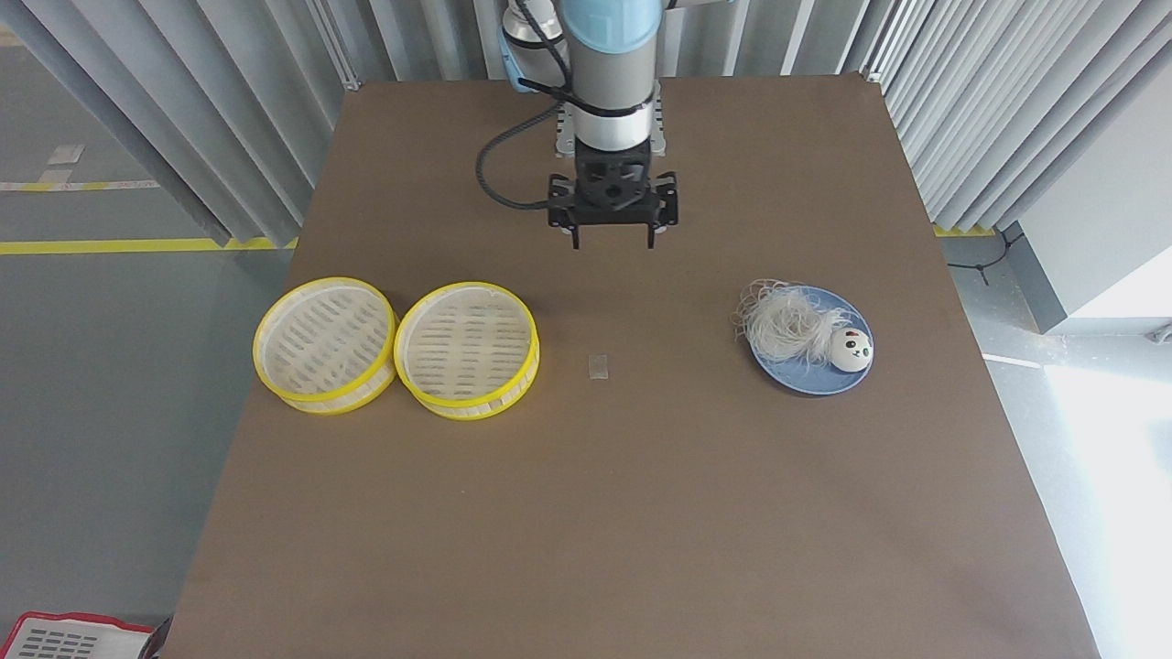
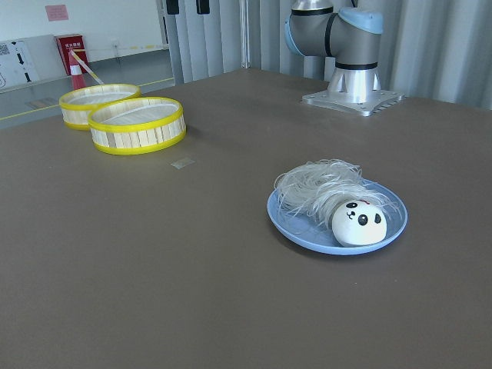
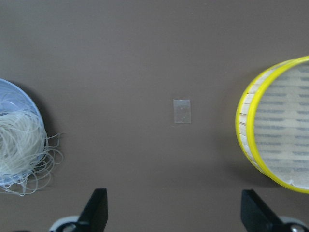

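My black gripper (image 1: 613, 235) hangs over the back-middle of the brown table, open, with nothing between its fingers. On the right in the front view a blue plate (image 1: 786, 372) holds a tangle of clear noodle-like strands (image 1: 791, 324) and a white panda-faced ball (image 1: 849, 350). On the left, two yellow-rimmed steamer baskets stand side by side, the left basket (image 1: 323, 339) and the right basket (image 1: 464, 345). In the wrist view the plate is at the left edge and a basket at the right, both partly cut off.
A small clear patch (image 1: 599, 366) lies at the table's middle (image 1: 615, 516). The front half of the table is clear. The robot's base (image 2: 354, 101) stands at the back edge, with curtains behind.
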